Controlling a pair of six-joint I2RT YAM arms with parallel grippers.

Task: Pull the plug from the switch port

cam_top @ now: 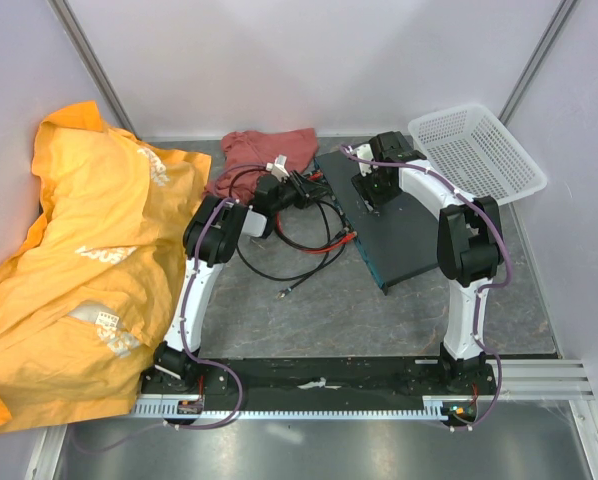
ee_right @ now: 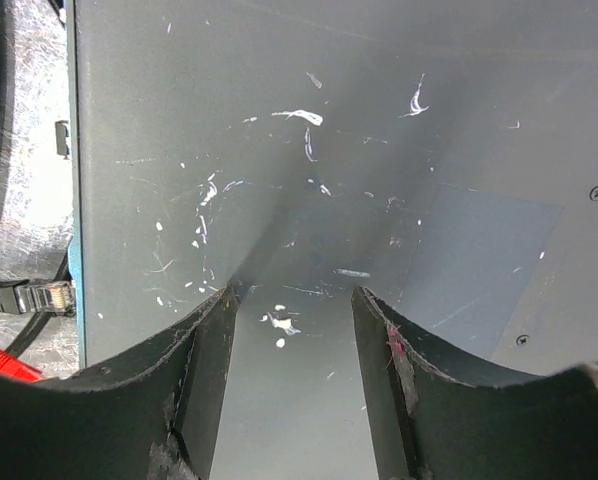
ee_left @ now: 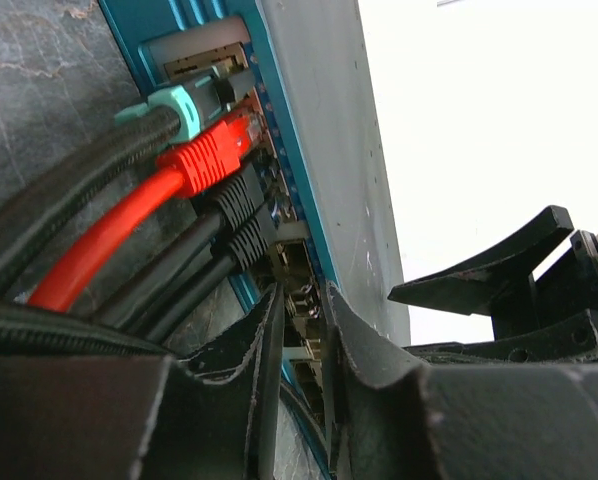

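The dark grey switch (cam_top: pixel 409 238) lies on the table, its blue port side facing left. In the left wrist view, a red plug (ee_left: pixel 204 158), a black plug (ee_left: pixel 241 195) with another beside it, and a plug with a teal clip (ee_left: pixel 184 108) sit along the port row. My left gripper stands in front of the ports, narrowly open, with no plug visible between its fingers. My right gripper is open above the switch's top, holding nothing. At the switch's edge shows a black plug (ee_right: pixel 29 297) with a clear tip; how far in it sits I cannot tell.
Black and red cables (cam_top: pixel 299 275) loop on the table left of the switch, one with a loose plug end (cam_top: pixel 282 294). A red cloth (cam_top: pixel 289 147) lies behind them. An empty white basket (cam_top: pixel 479 150) stands behind the switch at right; orange fabric (cam_top: pixel 79 270) covers the left side.
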